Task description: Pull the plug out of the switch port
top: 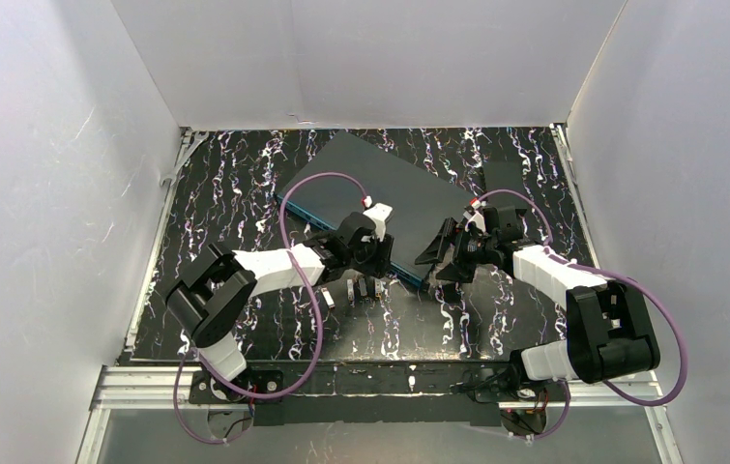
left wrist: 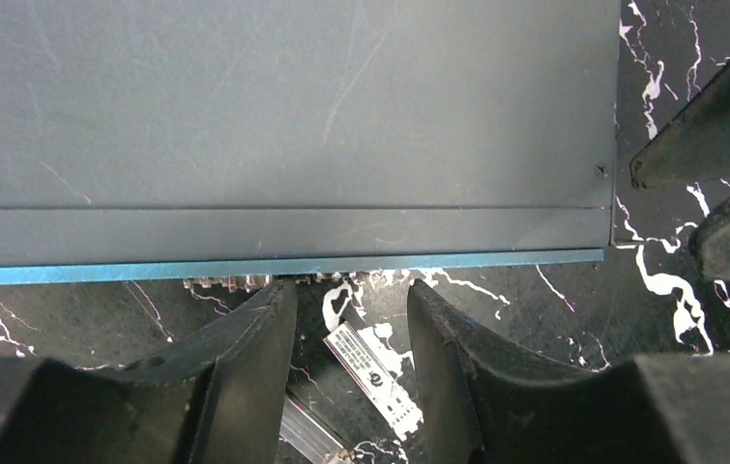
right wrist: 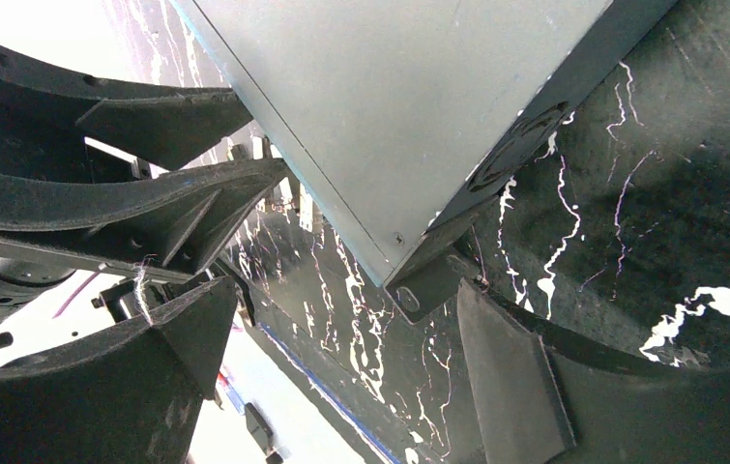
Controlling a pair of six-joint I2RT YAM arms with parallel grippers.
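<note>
The grey switch [top: 380, 179] with its blue front edge lies angled on the table. In the left wrist view, a row of small pale pieces [left wrist: 230, 283] peeks out under the blue edge [left wrist: 496, 260]; whether a plug is among them I cannot tell. My left gripper is at this edge, its fingers apart, and no plug shows clearly between them. My right gripper stands open around the switch's near right corner [right wrist: 390, 271]. Its fingers look clear of the casing. The ports themselves are hidden beneath the overhanging top.
Several small modules, among them a white-labelled one [left wrist: 375, 377], lie on the table in front of the switch. A dark flat piece [right wrist: 419, 295] is beneath the switch's corner. My two grippers are close together. Dark marbled table [top: 220, 203] is free at the left.
</note>
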